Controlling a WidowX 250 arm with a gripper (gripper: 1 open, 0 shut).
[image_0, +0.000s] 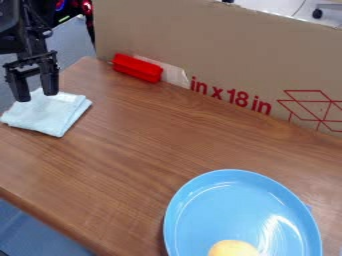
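Note:
My black gripper is at the far left, pointing down over a folded light blue cloth near the table's left edge. Its two fingers stand apart, one on each side of a gap, with nothing visible between them. Whether the fingertips touch the cloth I cannot tell.
A blue plate with a round pale yellow item sits at the lower right. A red rectangular block lies against the cardboard wall at the back. The middle of the wooden table is clear.

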